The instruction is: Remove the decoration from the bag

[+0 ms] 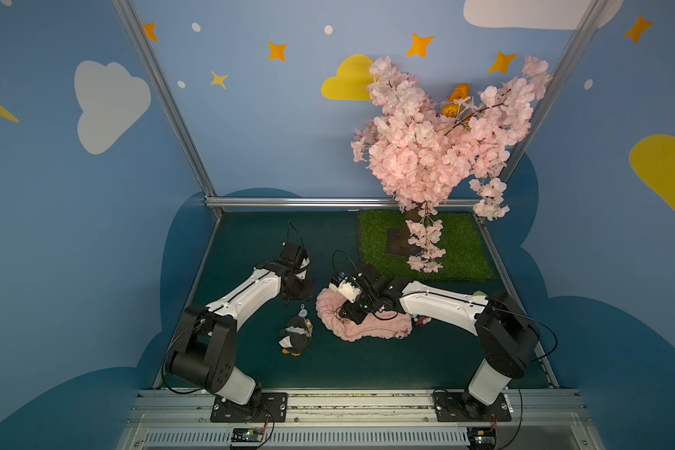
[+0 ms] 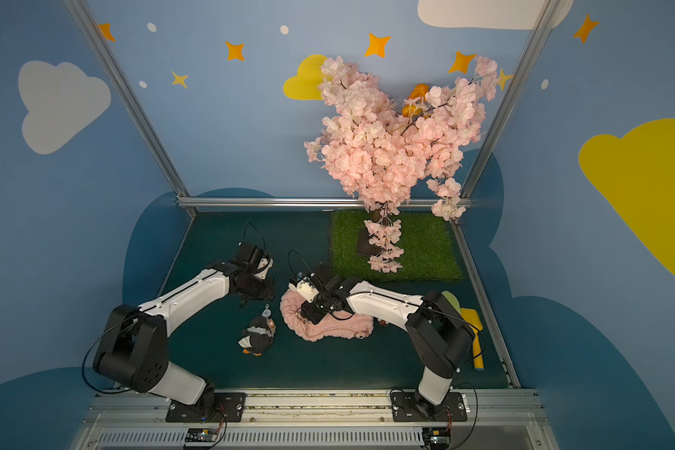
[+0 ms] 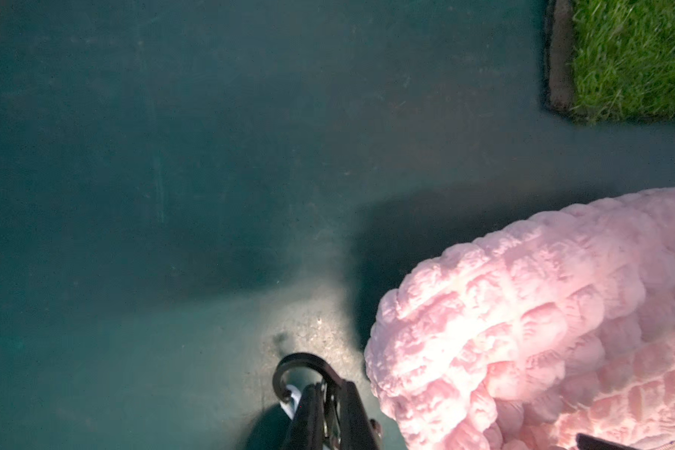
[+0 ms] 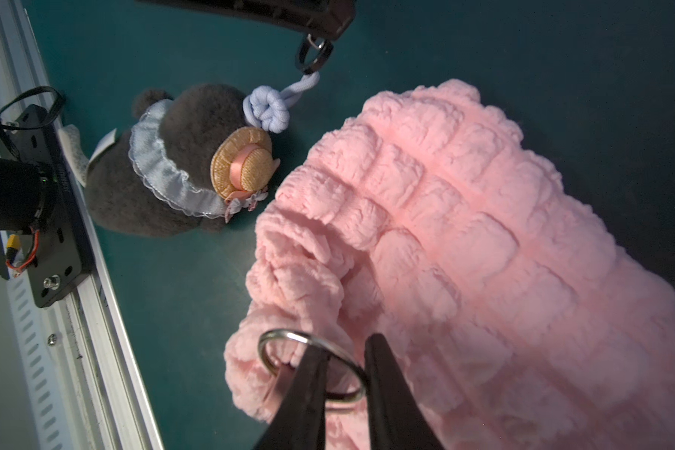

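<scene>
The grey plush decoration (image 4: 183, 157), with a straw hat and lace collar, lies on the green floor left of the pink quilted bag (image 4: 457, 225). A pale blue cord (image 4: 268, 107) joins it to a black clasp (image 3: 305, 360). My left gripper is shut on this clasp, clear of the bag's left end. Over that end is my right gripper, its fingers slightly apart. The bag's silver ring (image 4: 281, 334) loops across these fingers, resting against them; no firm grip shows. The bag's right part is partly hidden by the right arm in the top left view.
A turf patch (image 1: 465, 247) with a pink blossom tree (image 1: 427, 150) stands at the back right. A yellow object (image 2: 474, 337) lies by the right wall. The floor at the back left is bare.
</scene>
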